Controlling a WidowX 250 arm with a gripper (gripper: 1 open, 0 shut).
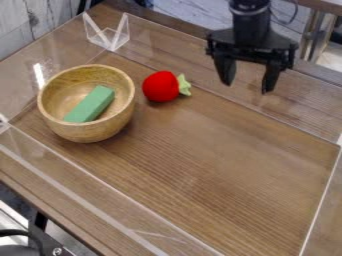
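Note:
My black gripper (250,65) is over the back right of the wooden table (214,190); its two fingers are apart, so it is open. To its left lies a red round object (160,87) with a pale green piece on its right side. At the left, a wooden bowl (108,123) holds a green oblong object (87,106).
A clear wire or plastic rack (107,30) stands at the back left. The front and right of the table are bare.

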